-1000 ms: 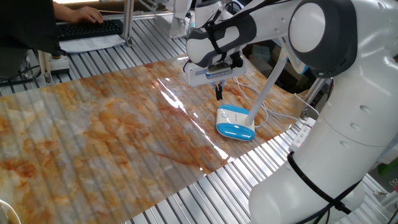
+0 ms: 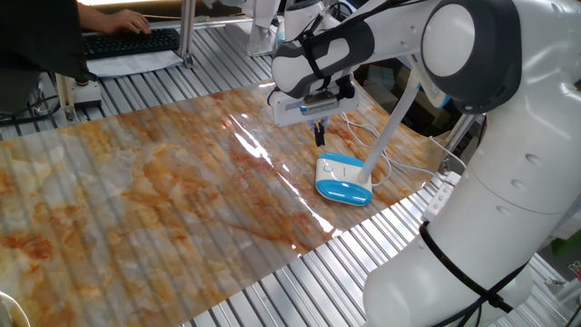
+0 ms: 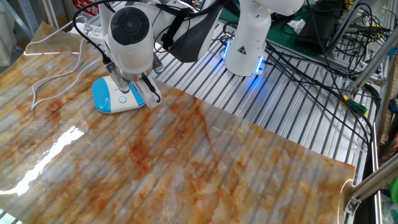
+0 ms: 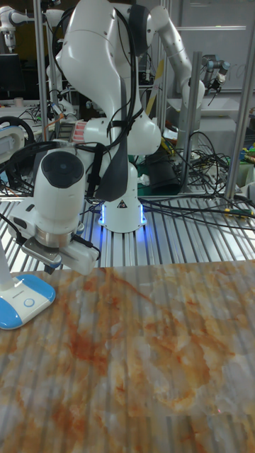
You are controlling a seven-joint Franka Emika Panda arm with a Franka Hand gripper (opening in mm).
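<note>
A desk lamp with a white and blue base (image 2: 343, 192) stands on the marbled sheet, its white post (image 2: 388, 132) slanting up behind my arm. A round button shows on top of the base (image 3: 104, 96). Above the sheet, close to the base's button end, hangs my gripper (image 2: 320, 136), pointing down. Its dark fingers look closed together, with nothing visible between them. From exterior view 3, the hand partly hides the fingers, which are over or just beside the lamp base (image 4: 39, 287); whether they touch it is unclear.
The marbled sheet (image 2: 136, 209) is otherwise bare, with wide free room away from the lamp. White cables (image 3: 53, 84) trail behind the lamp. A keyboard (image 2: 136, 43) with a person's hand (image 2: 124, 22) lies beyond the sheet. Slatted metal table (image 4: 173, 245) surrounds my base.
</note>
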